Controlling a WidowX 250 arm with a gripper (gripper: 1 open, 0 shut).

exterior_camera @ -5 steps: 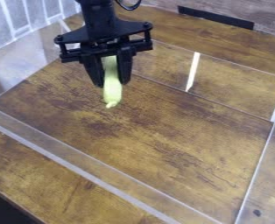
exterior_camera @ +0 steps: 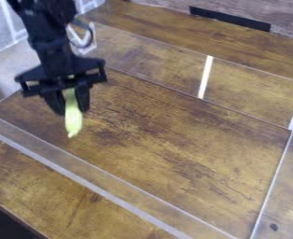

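My black gripper (exterior_camera: pixel 65 90) is at the left of the camera view, pointing down over the wooden board. It is shut on a pale yellow-green elongated object (exterior_camera: pixel 73 118), which hangs upright below the fingers near the board's left part. Whether the object's lower tip touches the wood cannot be told.
The wooden board (exterior_camera: pixel 187 149) is bare in the middle and right, with clear plastic walls (exterior_camera: pixel 124 191) along its edges. A white strip (exterior_camera: pixel 205 77) lies toward the back, and a dark slot (exterior_camera: pixel 229 20) is at the far back.
My gripper has moved left and down in the view, carrying the pale yellow-green object with it toward the board's left side.
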